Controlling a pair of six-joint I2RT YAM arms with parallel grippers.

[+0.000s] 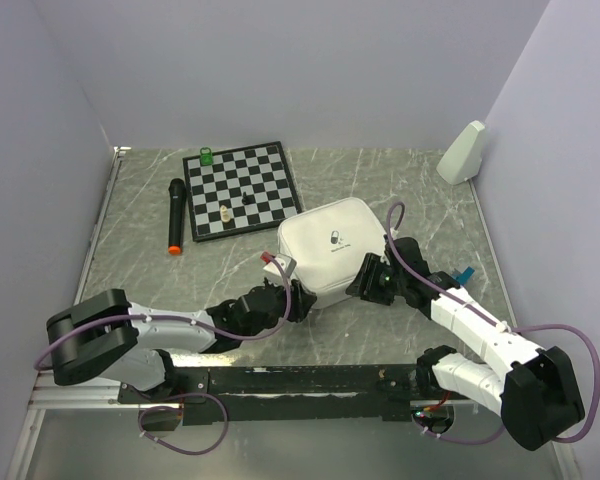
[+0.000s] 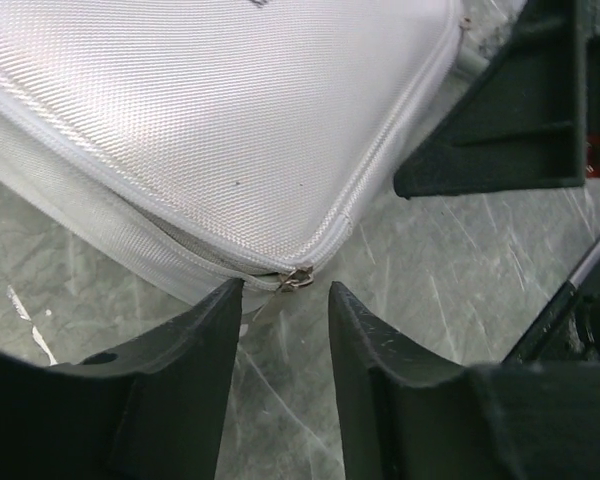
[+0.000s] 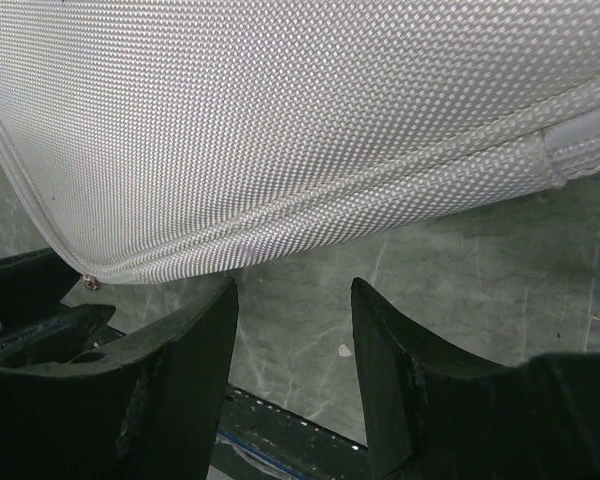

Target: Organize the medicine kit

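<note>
A white fabric medicine kit (image 1: 330,240) with a pill emblem lies at the table's middle. At its front left corner is my left gripper (image 1: 295,300); in the left wrist view the zipper pull (image 2: 296,278) sits between and just beyond the part-open fingertips (image 2: 282,300). My right gripper (image 1: 370,280) is over the kit's front right edge; in the right wrist view its parted fingertips (image 3: 292,300) are below the zipped side (image 3: 340,210), with nothing visible between them.
A chessboard (image 1: 240,190) lies behind at left, beside a black microphone (image 1: 176,215). A white device (image 1: 460,150) stands back right; a blue item (image 1: 465,275) lies by the right arm. The left front table is clear.
</note>
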